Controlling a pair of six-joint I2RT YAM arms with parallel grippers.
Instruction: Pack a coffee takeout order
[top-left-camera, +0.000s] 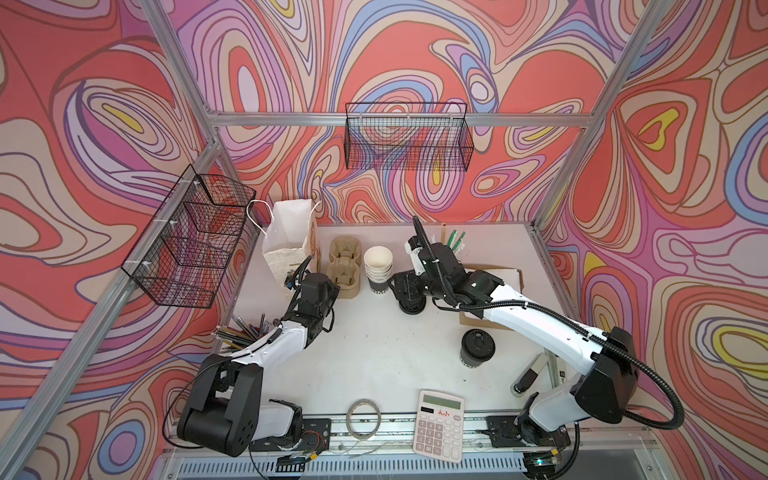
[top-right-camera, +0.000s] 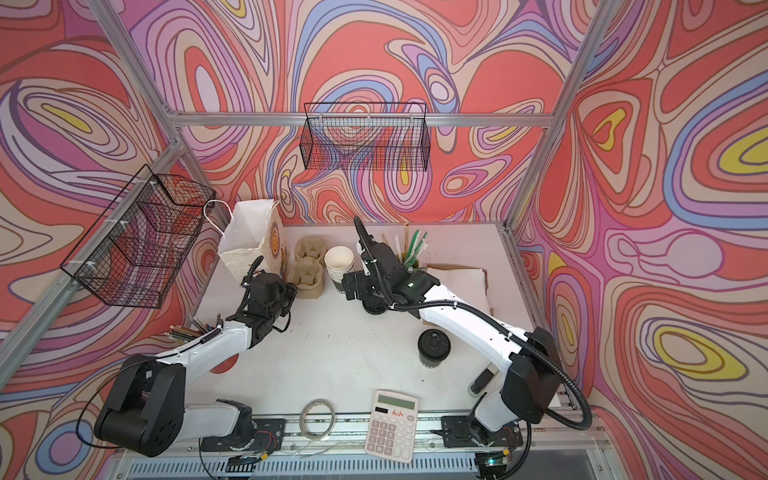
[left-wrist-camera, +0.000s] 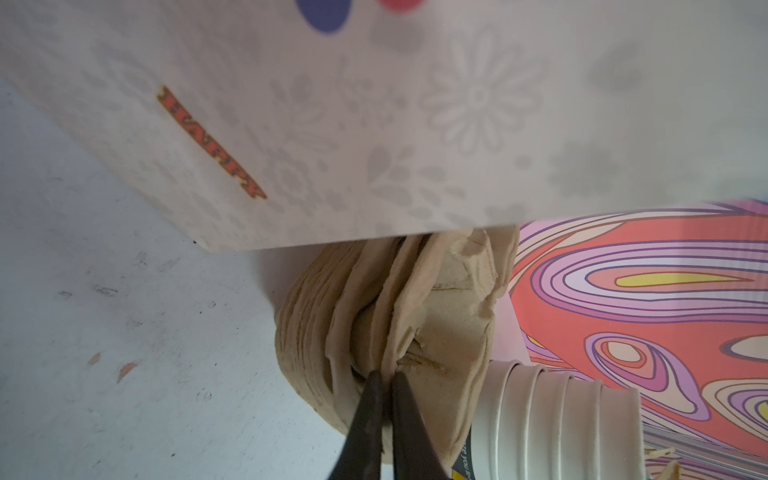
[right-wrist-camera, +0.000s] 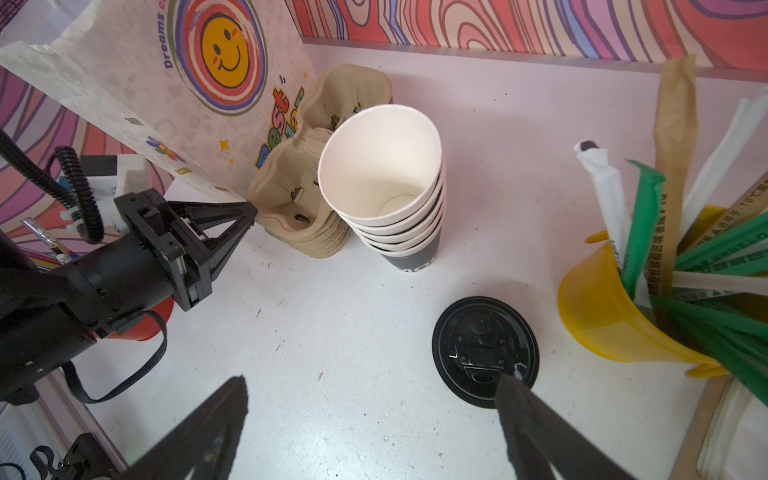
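Observation:
Brown pulp cup carriers stand in a stack between the white paper bag and the stacked white cups. My left gripper is shut at the carriers' near edge, a thin upper rim running in between its fingertips. In the left wrist view, gaps show between the upper carriers and the tight pile below. My right gripper is open and empty above the table, its fingers on either side of the view. Below it lies a black lid. A lidded black cup stands at the front right.
A yellow holder with wrapped straws stands right of the lid. The calculator and a ring-shaped coil lie at the front edge. Pens are at far left. The table's middle is clear.

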